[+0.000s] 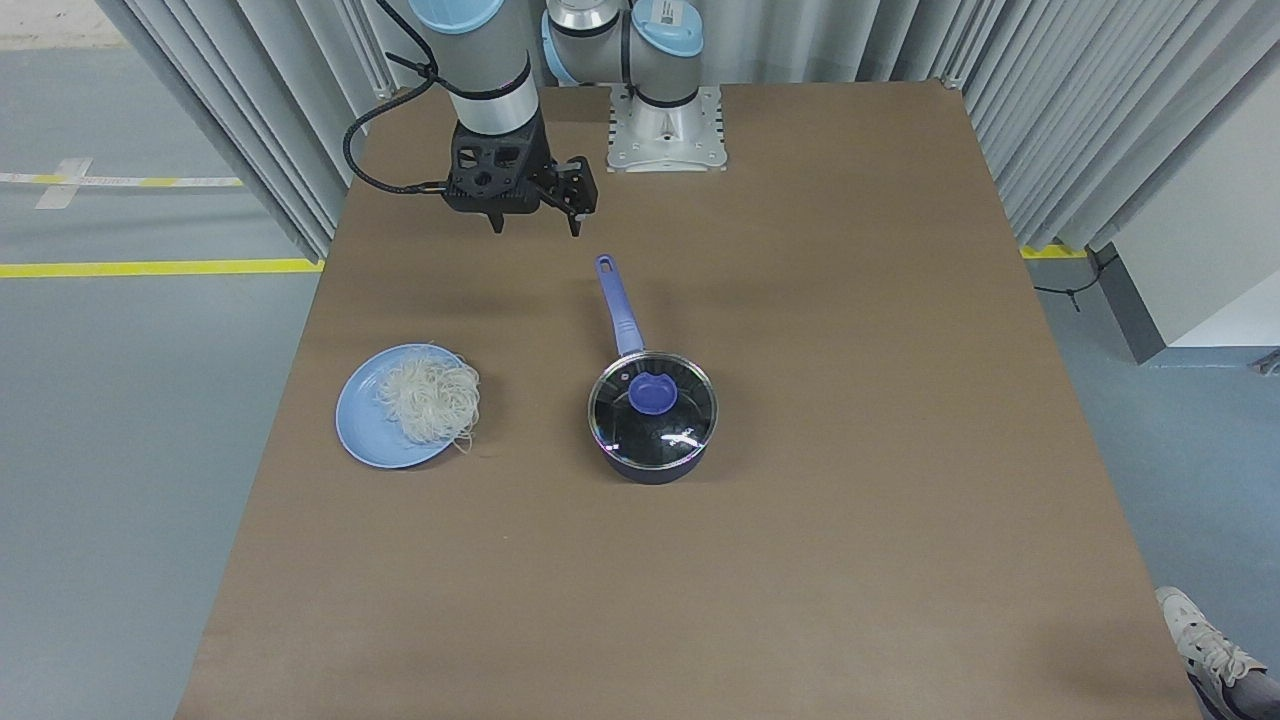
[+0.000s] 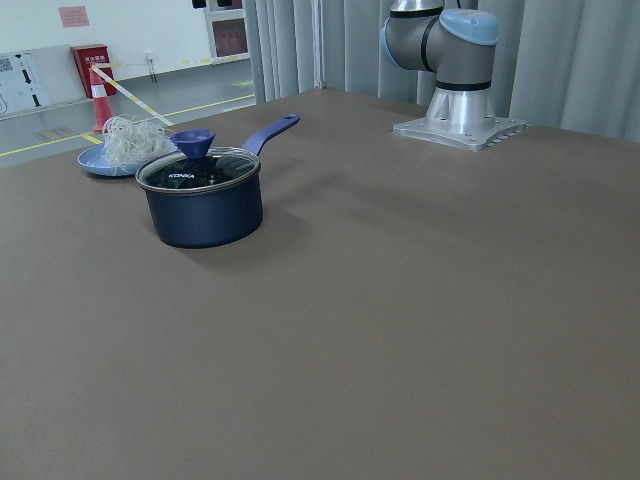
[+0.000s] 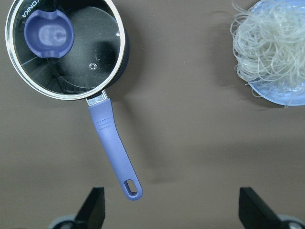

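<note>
A dark blue saucepan (image 2: pixel 205 216) with a glass lid (image 1: pixel 636 432) and blue knob (image 3: pixel 49 33) stands on the brown table, its blue handle (image 3: pixel 113 143) pointing toward the robot side. Beside it, a light blue plate (image 1: pixel 360 426) holds a pile of white noodles (image 3: pixel 271 47), some strands hanging over the rim. My gripper (image 1: pixel 536 224) hangs above the table behind the pan in the front view; in the wrist view its two fingers stand wide apart, open and empty, below the end of the handle.
The robot's base (image 1: pixel 666 142) is fixed at the table's back edge (image 1: pixel 828 90), before grey curtains. The table is clear to the right and front of the pan. A person's shoe (image 1: pixel 1206 642) shows on the floor by the right edge.
</note>
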